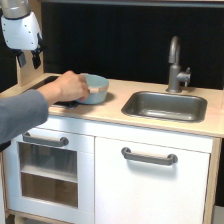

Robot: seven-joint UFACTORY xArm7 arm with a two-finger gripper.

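My white gripper (29, 60) hangs at the upper left, above the left end of the toy kitchen. Its two dark fingers appear apart, with nothing visible between them, so it looks open. To its right and lower, a light blue pot (96, 90) is just right of the dark stove area of the counter. A person's hand (68, 88) reaches in from the left and covers the pot's left side, hiding part of its wooden handle and part of the stove. My gripper is well clear of both.
A grey sink (166, 94) with a dark faucet (176, 68) takes up the counter's right half. Wooden counter (117, 98) lies bare between pot and sink. Below are an oven door (50, 142) and a white cupboard door (150, 187). The person's forearm (22, 115) crosses the left front.
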